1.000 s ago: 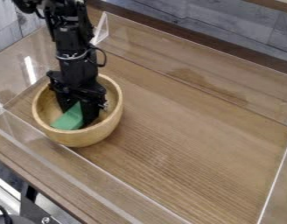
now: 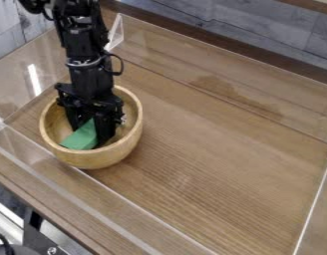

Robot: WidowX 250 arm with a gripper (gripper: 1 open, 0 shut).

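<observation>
A light wooden bowl [image 2: 116,139] sits at the left of the table. A green object [image 2: 81,137] lies inside it, partly covered by my black gripper [image 2: 92,122], which reaches down into the bowl from above. The fingertips are dark and overlap the green object, so their hold on it is hard to see; the gripper appears shut on it.
The wooden table [image 2: 226,139] is bare across the middle and right. A wall or raised edge runs along the back and left. A dark gap with some hardware shows at the lower left corner.
The arm and gripper have shifted very slightly within the bowl. The bowl and green object look almost unmoved.
</observation>
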